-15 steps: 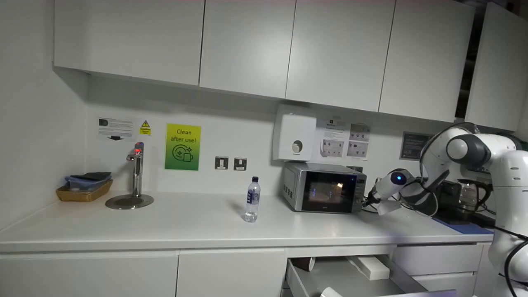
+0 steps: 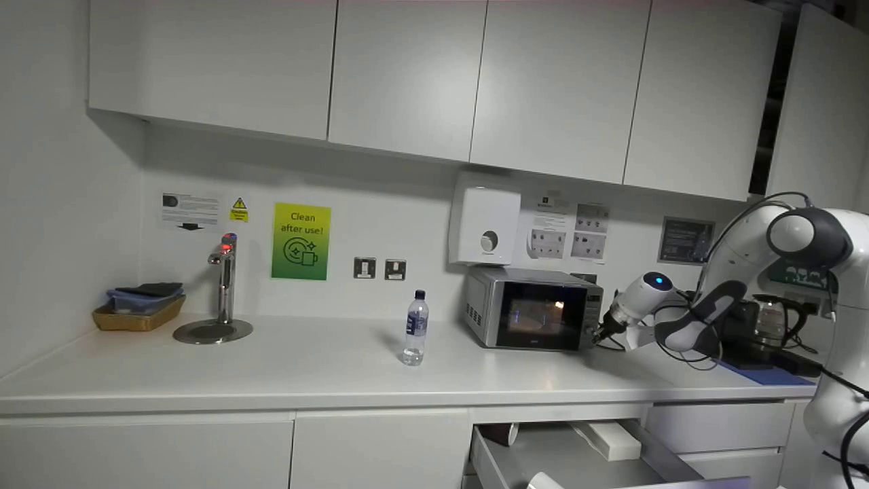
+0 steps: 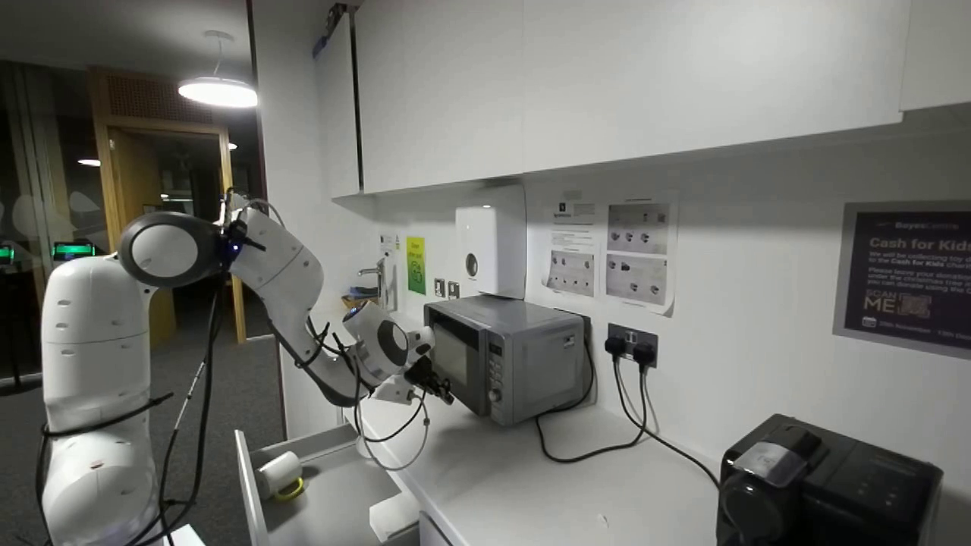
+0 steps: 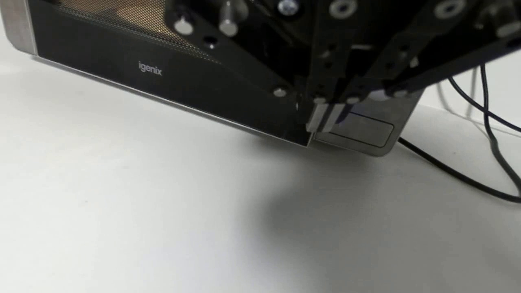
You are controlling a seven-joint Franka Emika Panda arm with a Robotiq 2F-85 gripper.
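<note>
A grey microwave (image 2: 533,310) stands against the wall on the counter, its door closed and a light glowing inside. My gripper is at the lower right of its front, where the black door (image 4: 195,92) meets the control panel (image 4: 364,129). In the wrist view the fingers are shut together, with nothing showing between them. Exterior view 2 has the gripper (image 3: 446,393) close to the knob (image 3: 495,396) low on the panel; whether they touch cannot be told.
A water bottle (image 2: 415,327) stands left of the microwave. Below the counter an open drawer (image 2: 554,458) holds a white box (image 2: 616,440) and mugs. A coffee machine (image 3: 828,482) and cables (image 3: 592,450) lie to the right. The counter's left half is mostly clear.
The arm's elbow has shifted right and its wrist has tilted. The gripper has moved slightly left along the panel. Microwave, bottle and drawer stay as they were.
</note>
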